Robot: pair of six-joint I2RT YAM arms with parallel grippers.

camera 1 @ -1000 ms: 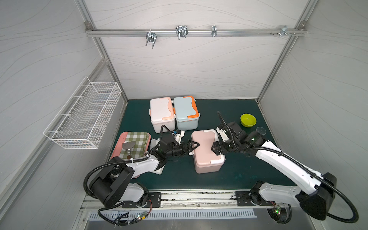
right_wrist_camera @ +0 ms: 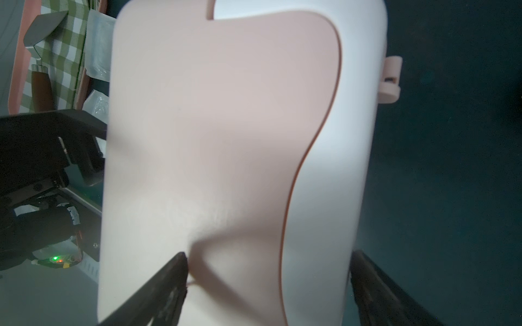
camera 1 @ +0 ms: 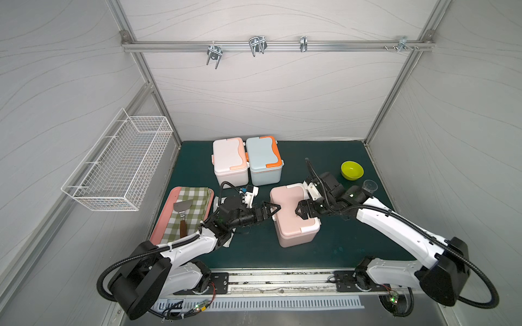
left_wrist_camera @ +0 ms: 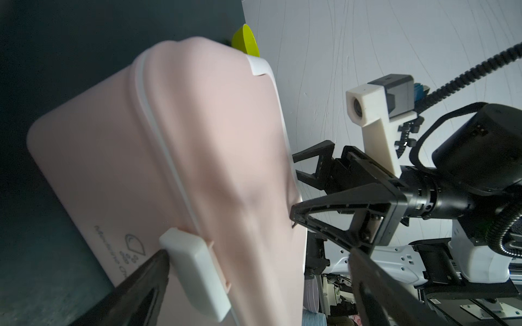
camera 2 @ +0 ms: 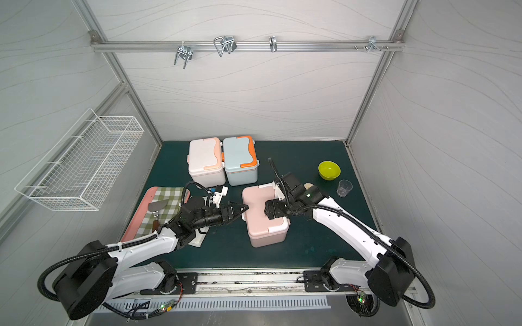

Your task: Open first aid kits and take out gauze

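A pink first aid kit with a white-edged lid stands closed at the front centre of the green table. My left gripper is open at its left side, beside a white latch seen in the left wrist view. My right gripper is over the right part of the lid, part open. In the right wrist view its fingertips sit low over the lid and white rim, with nothing clearly held. Two more kits, one pink-white and one blue-orange, stand closed behind. No gauze can be made out inside any kit.
A pink tray with a checked cloth and a spatula lies at the left. A green bowl and a clear cup stand at the right. A wire basket hangs on the left wall.
My left gripper has drawn slightly down and left, its arm lower. My right gripper has shifted a little left over the lid. The front kit has moved slightly.
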